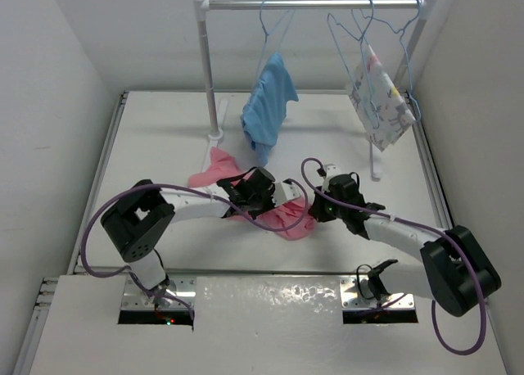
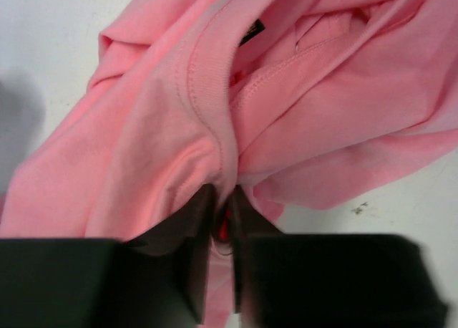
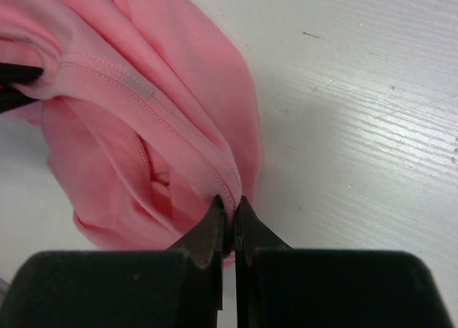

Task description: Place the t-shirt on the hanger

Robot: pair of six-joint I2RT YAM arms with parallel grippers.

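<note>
The pink t-shirt point(image 1: 286, 220) lies crumpled on the table beneath my two arms. In the left wrist view, a stitched edge of the pink cloth point(image 2: 209, 106) runs down between the close-set fingertips of my left gripper; motion blur hides how firmly they stand against it. My right gripper is shut on the stitched edge of the shirt point(image 3: 154, 109). The left gripper's dark fingertips point(image 3: 20, 74) also show at the left of the right wrist view, on the same edge. A blue hanger hangs empty from the rail at the back right.
A white rack with a metal rail point(image 1: 315, 4) spans the back. A blue garment point(image 1: 270, 105) hangs left of centre and a patterned white one point(image 1: 381, 101) at right. Table surface point(image 1: 155, 137) is bare at the left and right.
</note>
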